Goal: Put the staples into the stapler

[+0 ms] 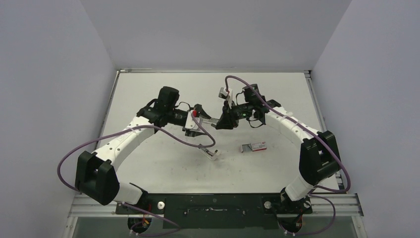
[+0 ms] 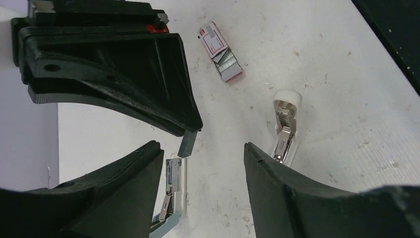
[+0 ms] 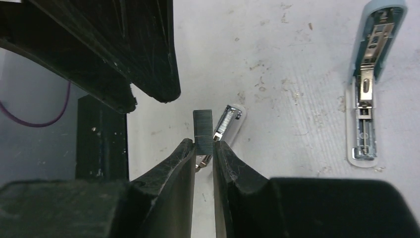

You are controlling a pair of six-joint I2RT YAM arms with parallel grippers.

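Observation:
My right gripper is shut on a short strip of grey staples, held high over the table; the strip also hangs at the tip of that gripper in the left wrist view (image 2: 187, 145). My left gripper stands part open close beside it, nothing between its fingers. The opened blue stapler (image 3: 366, 84) lies at the back, partly hidden by the grippers from above. A second, white stapler (image 1: 209, 154) lies nearer the front; in the left wrist view it shows as a white-capped body (image 2: 286, 124).
The red-and-white staple box (image 1: 258, 146) with loose staple strips (image 2: 227, 64) lies at right of centre. The front of the white table is clear apart from these. Both arms' cables loop above them.

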